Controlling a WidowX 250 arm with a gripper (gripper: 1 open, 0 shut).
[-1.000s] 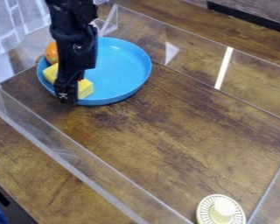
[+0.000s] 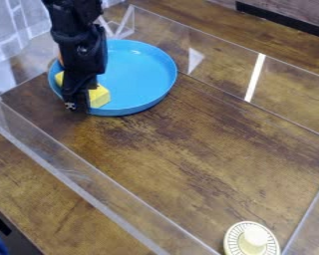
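My black gripper (image 2: 77, 94) reaches down from the top left into a blue plate (image 2: 147, 80), over a yellow block (image 2: 99, 97) that it partly hides. More yellow shows to the left, behind the gripper. I cannot tell from this view whether the fingers are open or closed on anything.
The wooden table (image 2: 175, 169) is mostly clear to the right and in front. Transparent walls border the work area. A round cream-coloured object (image 2: 251, 239) lies at the bottom right.
My gripper has moved slightly left over the plate, hiding the orange object that showed at the plate's back left and more of the yellow.
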